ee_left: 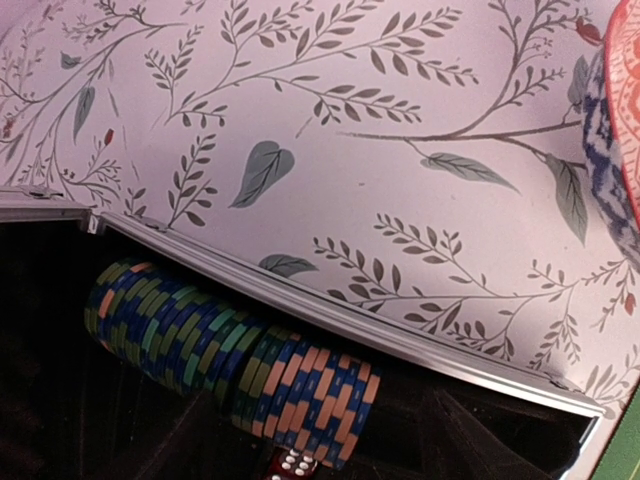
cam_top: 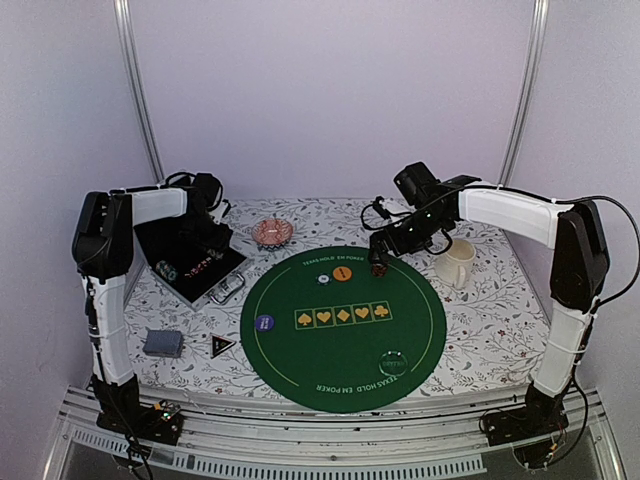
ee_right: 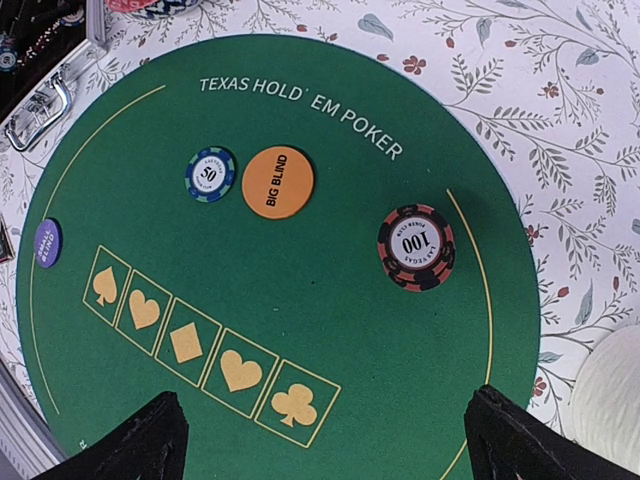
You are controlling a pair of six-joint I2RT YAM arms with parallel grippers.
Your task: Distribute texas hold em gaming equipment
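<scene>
At the left, the black chip case (cam_top: 188, 290) lies open. Over it hangs my left gripper, fingers apart. Between and below its fingers, a row of blue, green and orange chips (ee_left: 235, 360) lies in the case, with a red die (ee_left: 292, 463) partly visible at the bottom edge. My right gripper is open above the green poker mat (ee_right: 340, 330), holding nothing. On that mat lie a black-and-red 100 chip stack (ee_right: 416, 247), an orange big blind button (ee_right: 278, 182), a blue 50 chip (ee_right: 210, 173) and a purple small blind button (ee_right: 48, 243).
A red-patterned bowl (cam_top: 272, 233) stands between case and mat. Right of the mat is a white mug (cam_top: 456, 263). A grey-blue box (cam_top: 163, 343) and a black triangle (cam_top: 221, 345) lie front left. A clear round disc (cam_top: 393, 364) rests near the mat's front edge.
</scene>
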